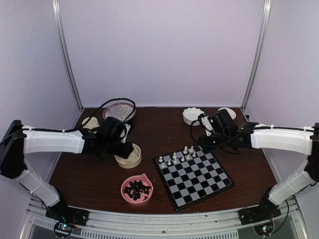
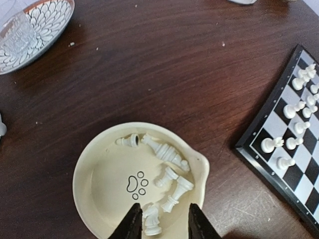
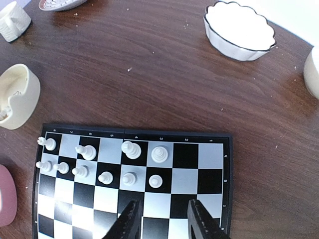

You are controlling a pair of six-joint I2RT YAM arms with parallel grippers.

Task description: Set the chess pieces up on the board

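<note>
The chessboard (image 1: 199,181) lies at an angle on the table, with several white pieces standing upright in two rows along its far edge. In the right wrist view a white piece (image 3: 159,154) and a white pawn (image 3: 155,181) stand at the right ends of those rows. My right gripper is above the board, fingers apart, nothing between them. The cream bowl (image 2: 84,164) holds several white pieces lying on their sides, one of them a white piece (image 2: 151,220) near my left fingers. My left gripper hangs open over this bowl, empty.
A pink bowl (image 1: 124,193) of black pieces sits left of the board. Farther back are a patterned bowl (image 1: 133,112), a fluted white dish (image 3: 234,51) and a cream cup (image 1: 90,123). Bare table (image 3: 114,84) lies behind the board.
</note>
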